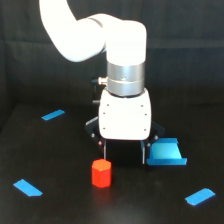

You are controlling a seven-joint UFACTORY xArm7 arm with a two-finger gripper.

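A red hexagonal block [101, 173] stands on the black table, left of the middle and toward the camera. My gripper [123, 157] points down, its two dark fingers spread apart, with only bare dark table visible between them. It is open and appears to be behind and to the right of the block. The left finger's tip comes close above the block in the picture; I cannot tell the real gap. How high the fingertips are above the table is unclear.
A blue square [168, 161] with a paler patch lies to the right, its left edge partly behind the right finger. Blue strips mark the table at far left [53, 115], front left [28, 188] and front right [200, 197]. Elsewhere the dark surface looks clear.
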